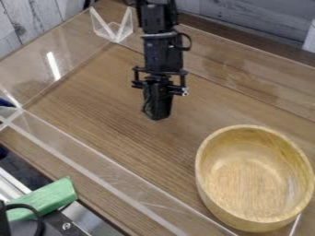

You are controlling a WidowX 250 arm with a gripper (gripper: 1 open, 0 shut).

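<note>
The black robot arm hangs from the top centre, and its gripper (157,103) is low over the middle of the wooden table (99,120). The gripper looks shut, with nothing visible between its fingers, though they are dark and hard to make out.
A large yellow bowl (252,175) sits at the lower right. A green object (43,198) lies off the table at the lower left, beside dark cables. A clear plastic piece (113,23) stands at the back left. The table's centre and left are clear.
</note>
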